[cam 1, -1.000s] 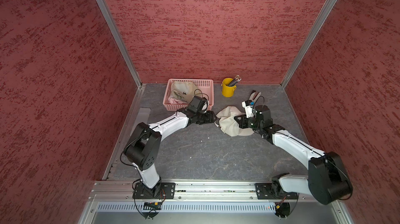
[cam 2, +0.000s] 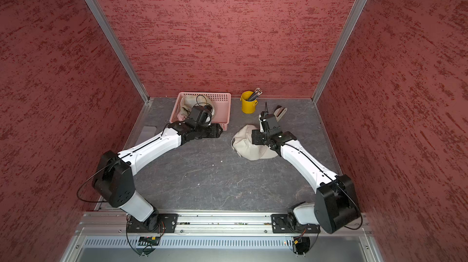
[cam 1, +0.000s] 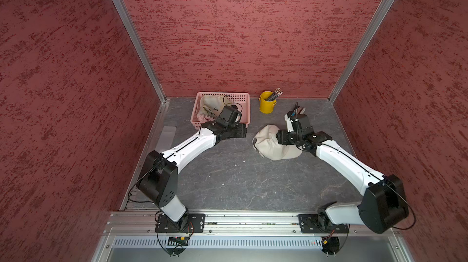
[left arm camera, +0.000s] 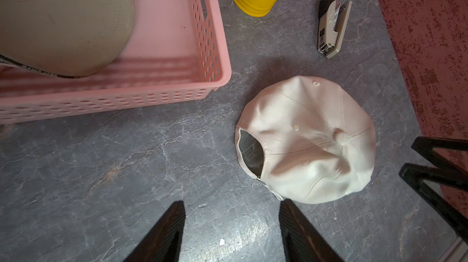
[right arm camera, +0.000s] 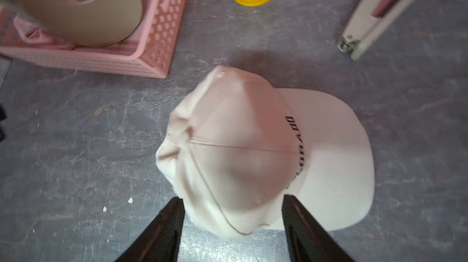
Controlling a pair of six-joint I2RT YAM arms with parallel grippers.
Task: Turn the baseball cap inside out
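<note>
A cream baseball cap (right arm camera: 229, 150) lies on the table, crown up, dented, brim to the right with dark lettering along its edge. Its rear opening shows in the left wrist view (left arm camera: 304, 140). My left gripper hangs over the table left of the cap, fingers apart with nothing between them. My right gripper is open directly above the cap; the top views cannot show whether it touches the fabric.
A pink basket (cam 1: 220, 94) holding another cap stands at the back left. Behind the cap are a yellow cup (cam 1: 266, 106) with pens and a stapler (left arm camera: 331, 25). The front of the table is clear.
My left arm has drawn back to the left from the cap. My right gripper has shifted upward in the top left view, its arm swinging inward. The cap looks slightly less crumpled.
</note>
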